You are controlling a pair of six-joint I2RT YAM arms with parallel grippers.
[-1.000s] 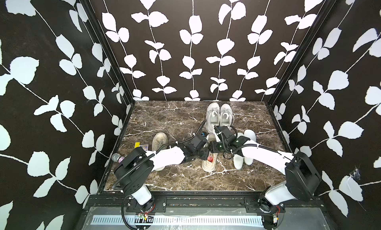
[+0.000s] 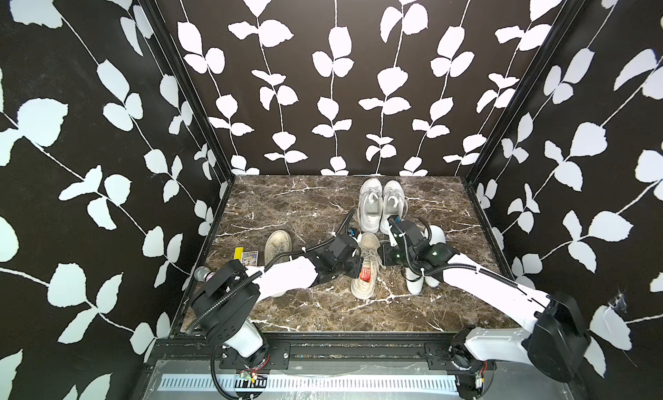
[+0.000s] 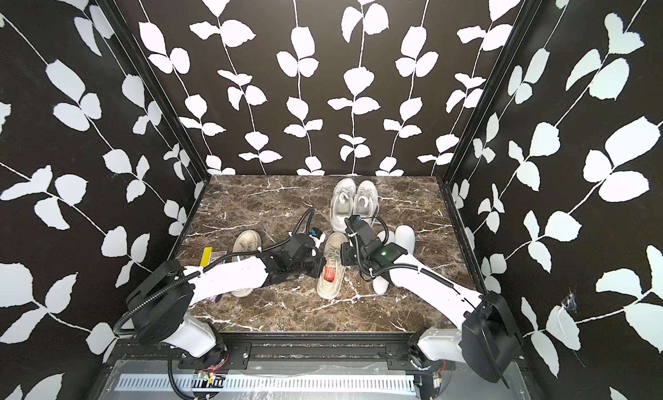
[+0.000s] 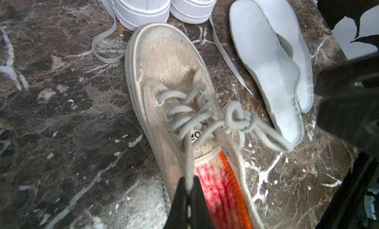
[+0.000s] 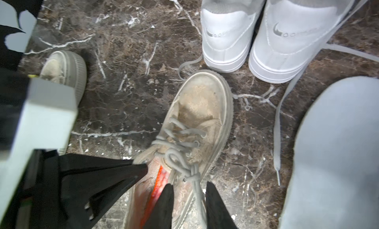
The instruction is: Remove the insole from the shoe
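Observation:
The beige canvas shoe (image 4: pixel 169 55) lies toe away at the table's centre, its red-and-orange insole (image 4: pixel 215 189) showing inside the opening. My left gripper is shut at the left collar near the laces, the collar's edge running between its fingers in the left wrist view. My right gripper hovers just right of the shoe over the loose lace loops, fingers part open; whether anything lies between them is unclear.
Two white shoes (image 2: pixel 371 200) stand behind the beige one. Two white insoles (image 4: pixel 268 78) lie to the right. Another beige shoe (image 2: pixel 278 244) and small packets (image 2: pixel 250 257) are on the left. The back left of the table is clear.
My right arm has moved right, away from the shoe's centre. The left arm has shifted slightly; the shoe lies in the same place.

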